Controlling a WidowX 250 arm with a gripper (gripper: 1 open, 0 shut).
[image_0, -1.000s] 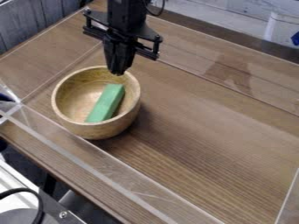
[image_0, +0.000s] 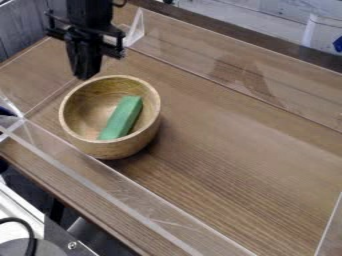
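A round wooden bowl (image_0: 143, 137) stands on the left half of the table, holding a green block (image_0: 122, 117) that lies lengthwise inside it. My black gripper (image_0: 84, 70) hangs above and behind the bowl, toward its left. It appears shut, with nothing visible between its fingers.
The wooden table (image_0: 241, 160) is clear across its middle and right. Clear plastic walls run along its left and near edges. Black cables lie off the table at the lower left, and the back edge shows at the top right.
My gripper has moved left across the back of the bowl, from above its right part to beyond its upper left. The bowl and green block look essentially unmoved.
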